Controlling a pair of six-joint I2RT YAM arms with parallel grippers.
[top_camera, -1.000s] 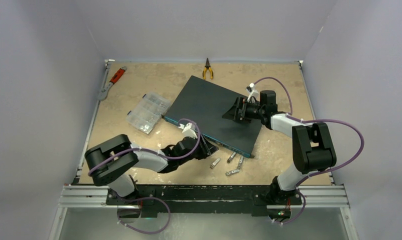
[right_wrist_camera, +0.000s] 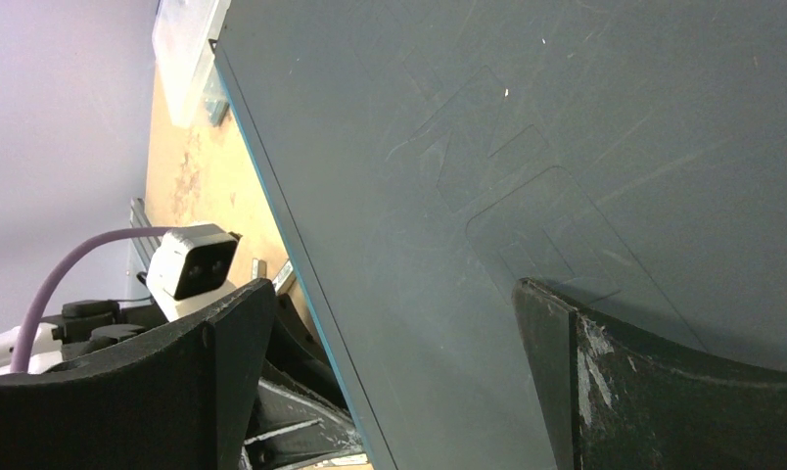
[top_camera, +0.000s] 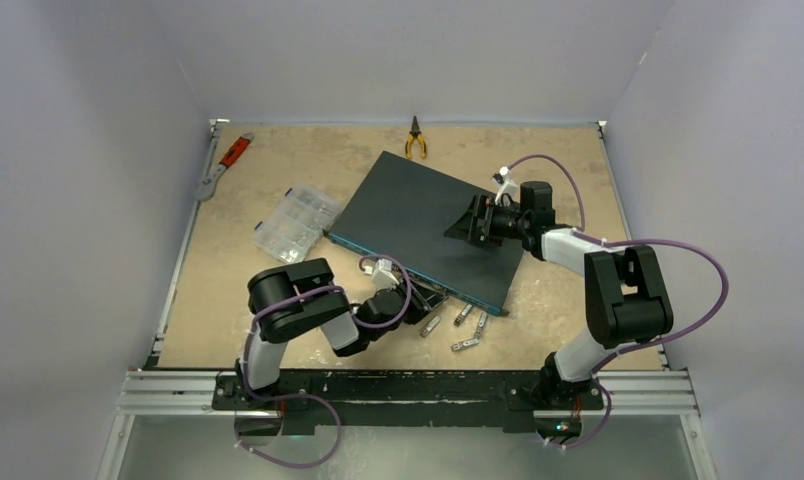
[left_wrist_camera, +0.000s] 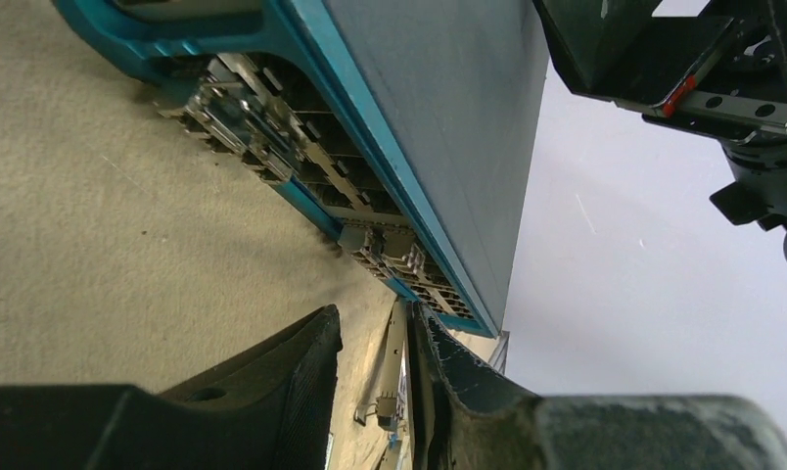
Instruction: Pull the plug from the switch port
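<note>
The switch [top_camera: 408, 215], a flat dark box with a blue front edge, lies slanted on the table. Its row of ports [left_wrist_camera: 301, 147] faces the left wrist view, with metal plugs or port fittings [left_wrist_camera: 370, 250] projecting at the front. My left gripper is part open at that front edge. A slim pale metal piece [left_wrist_camera: 393, 362] appears in the gap between its fingers; whether it is seated in a port or lies beyond on the table, I cannot tell. My right gripper stands wide open over the switch's top, nothing between its fingers.
Several loose metal plugs [top_camera: 465, 344] lie in front of the switch, just right of the left gripper. A clear parts box [top_camera: 298, 222] sits at left, a red-handled wrench [top_camera: 224, 166] and yellow pliers [top_camera: 415, 140] farther back. The table's front left is bare.
My left arm has swung to the right, and its gripper has shifted slightly right along the switch's front edge. The right arm, switch and loose plugs look unmoved.
</note>
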